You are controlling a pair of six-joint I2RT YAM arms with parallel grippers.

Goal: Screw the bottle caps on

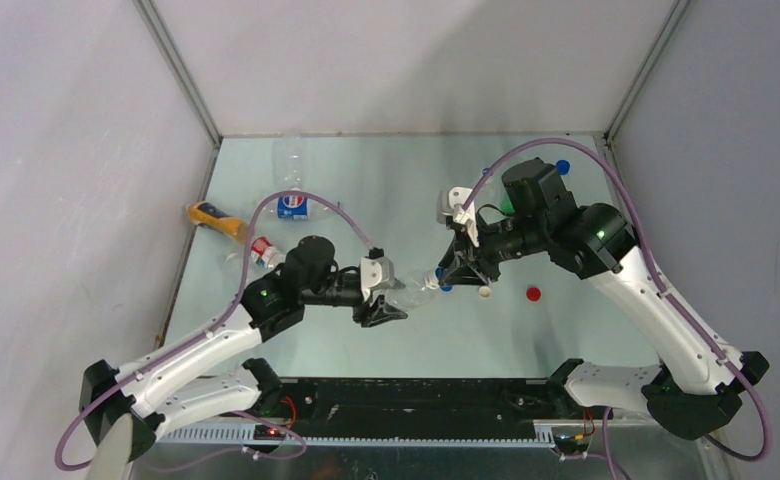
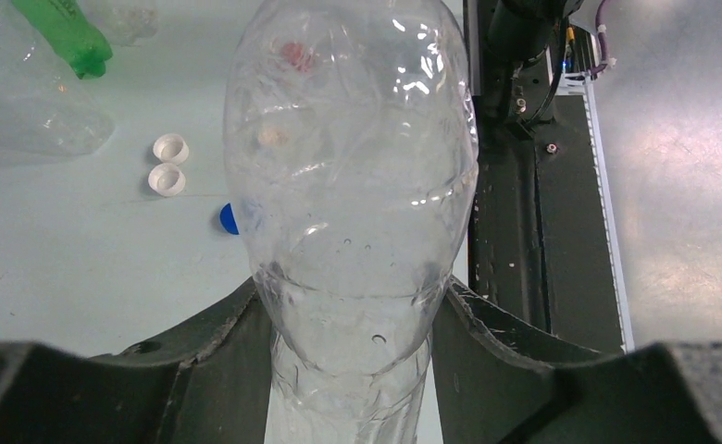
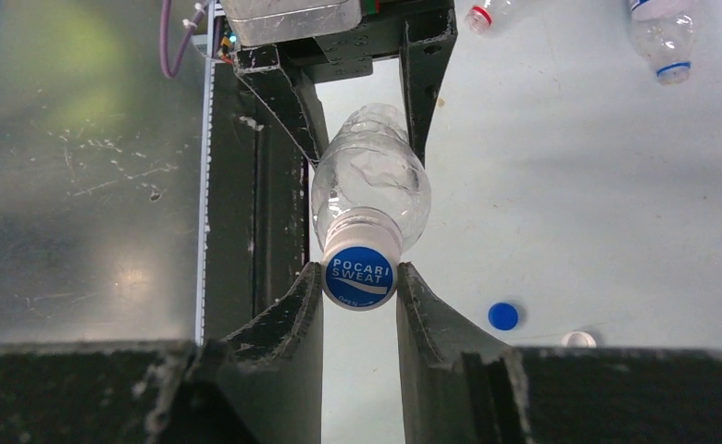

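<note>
A clear bottle (image 1: 413,293) is held sideways between the arms. My left gripper is shut on its body, which fills the left wrist view. In the right wrist view the bottle's neck carries a blue-topped Pocari Sweat cap (image 3: 359,276), with my right gripper shut on it; whether it is seated fully I cannot tell. Loose caps lie on the table: a red cap (image 1: 533,294), a blue cap (image 3: 503,315) and white caps (image 2: 167,179).
Several bottles lie at the back left, including a Pepsi bottle (image 1: 294,207) and an orange one (image 1: 216,219). A green bottle and other bottles are at the back right. The front of the table (image 1: 456,345) is clear.
</note>
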